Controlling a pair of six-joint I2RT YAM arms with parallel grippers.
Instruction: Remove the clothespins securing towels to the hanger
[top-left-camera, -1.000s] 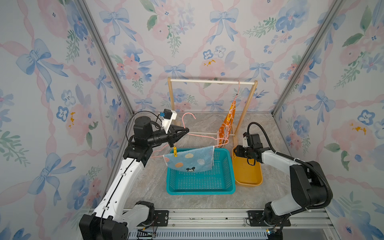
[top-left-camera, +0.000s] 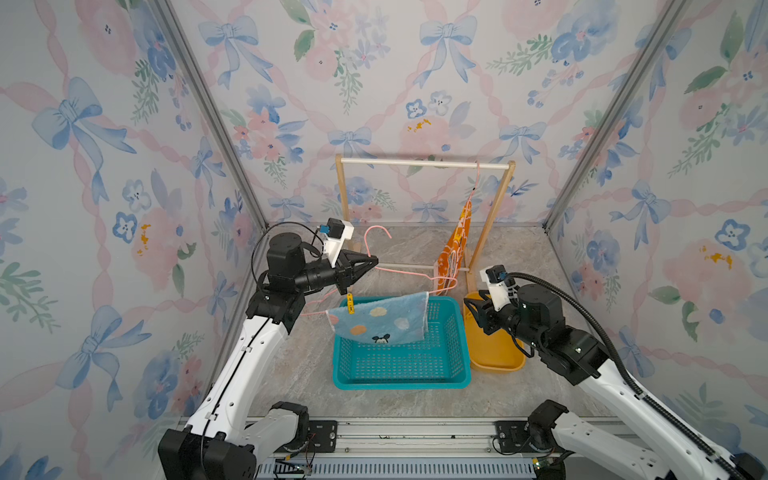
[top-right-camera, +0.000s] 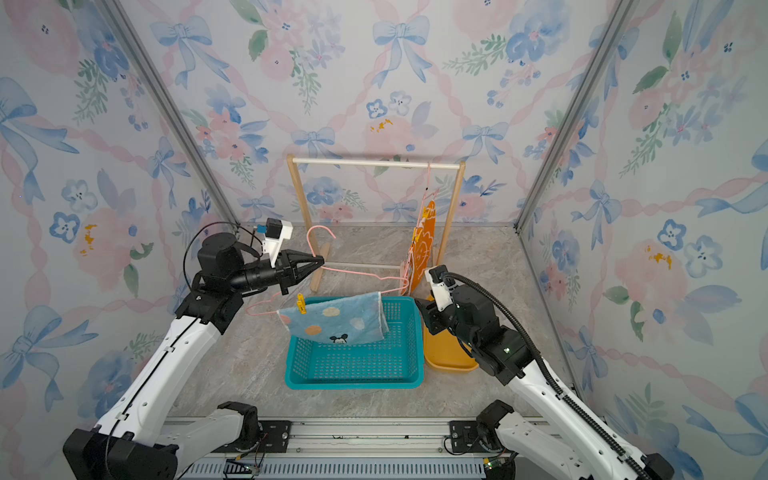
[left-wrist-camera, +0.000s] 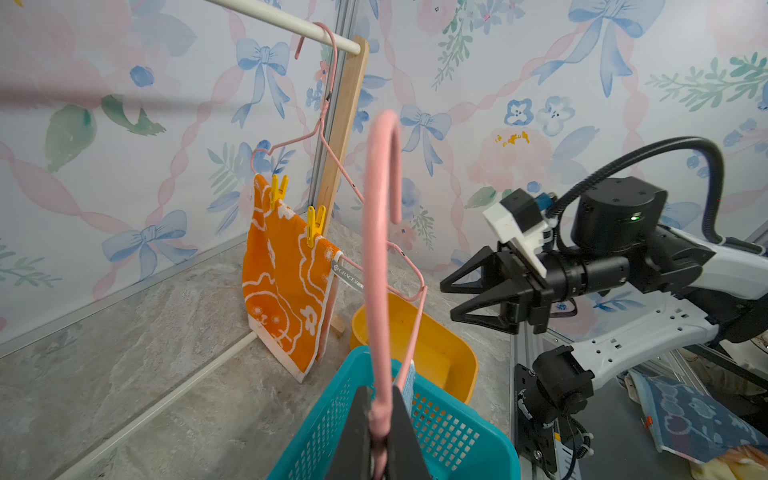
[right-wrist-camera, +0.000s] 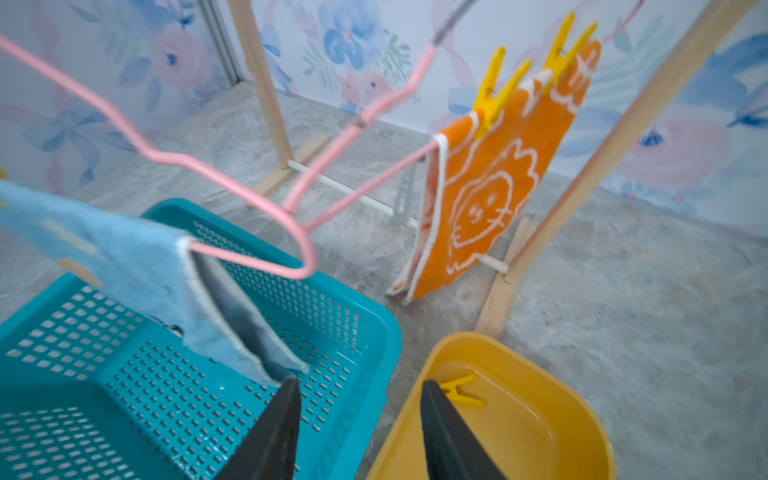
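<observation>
My left gripper (top-left-camera: 374, 261) is shut on the pink hanger (left-wrist-camera: 377, 240) just below its hook. From that hanger a blue towel (top-left-camera: 384, 321) hangs over the teal basket, a yellow clothespin (top-left-camera: 350, 303) at its left end; no pin shows at its right end. My right gripper is open and empty, high beside the yellow bin, right of the towel. An orange towel (right-wrist-camera: 480, 204) hangs at the back from a second pink hanger (left-wrist-camera: 323, 128), held by two yellow clothespins (right-wrist-camera: 493, 92). Another yellow clothespin (right-wrist-camera: 461, 391) lies in the yellow bin.
The teal basket (top-left-camera: 401, 385) stands below the blue towel, with the yellow bin (top-left-camera: 497, 368) close at its right. Behind them rises the rack, whose white bar (top-left-camera: 424, 163) carries the second hanger. Grey tabletop is clear left of the basket.
My right arm has risen from the yellow bin towards the camera, its gripper now higher. The left arm, its hanger and the blue towel look unmoved.
</observation>
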